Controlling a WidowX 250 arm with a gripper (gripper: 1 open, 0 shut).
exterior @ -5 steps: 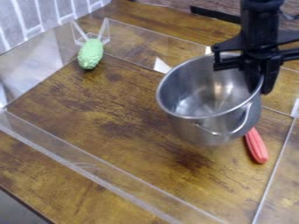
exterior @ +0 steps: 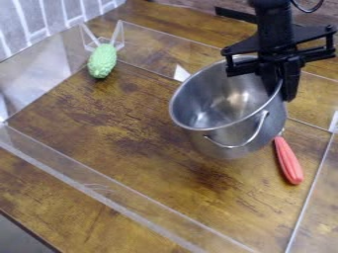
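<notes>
A shiny steel pot (exterior: pixel 218 119) with a wire handle is held up at the centre right, tilted with its mouth toward the upper left. My black gripper (exterior: pixel 275 65) is at the pot's upper right rim, shut on it as far as I can see; the fingertips are partly hidden. A red elongated object (exterior: pixel 290 161) lies on the table just right of the pot. A green corn-like toy (exterior: pixel 103 61) lies at the upper left.
Clear plastic walls (exterior: pixel 119 188) edge the wooden work area. The left and lower middle of the table (exterior: pixel 93 128) are bare. A small white piece lies behind the pot.
Compared with a second ago, the gripper and pot have shifted slightly left. The toy and red object are unchanged.
</notes>
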